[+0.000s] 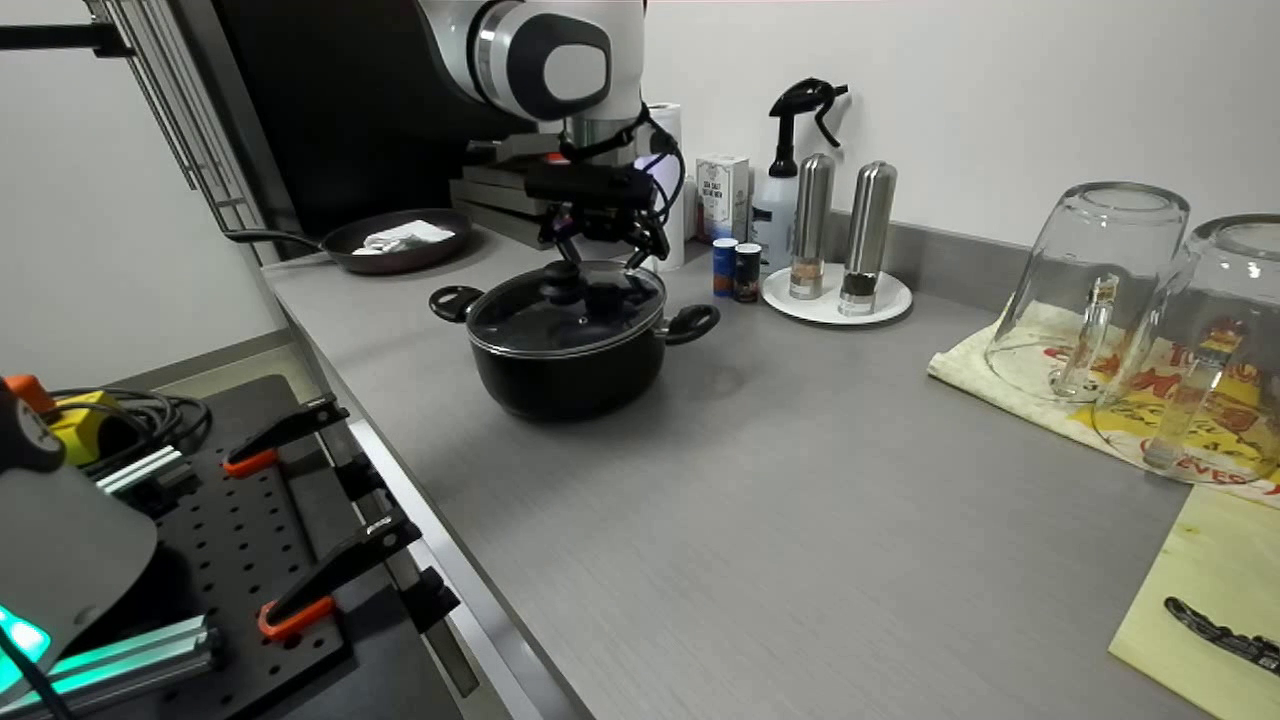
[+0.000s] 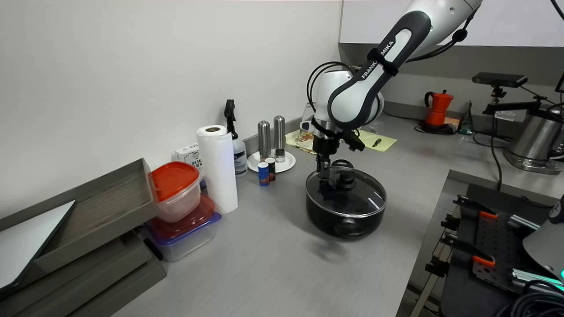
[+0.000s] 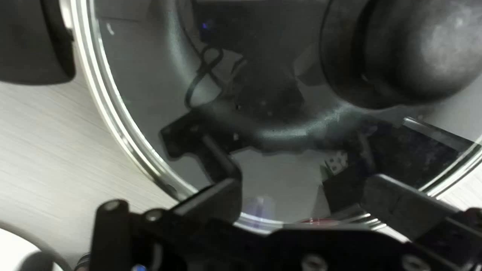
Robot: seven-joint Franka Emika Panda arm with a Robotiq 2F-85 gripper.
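A black two-handled pot [image 1: 570,384] stands on the counter with its glass lid [image 2: 365,198] seated on top. The lid's round black knob [image 3: 424,49] fills the upper right of the wrist view. My gripper is open just above the lid, its two fingers [image 3: 217,201] apart with only glass and reflections seen between them. In the wrist view the knob lies off to one side, outside the gap. From the second exterior view, the gripper hangs over the lid beside the knob [image 2: 346,180]; whether a fingertip touches the glass I cannot tell.
Beside the pot stand two small shakers [image 2: 264,174], a white plate [image 1: 828,307] with two steel mills, a spray bottle [image 1: 777,204] and a paper roll [image 2: 218,169]. A frying pan [image 1: 402,246] sits behind. The counter [image 1: 780,540] in front is bare.
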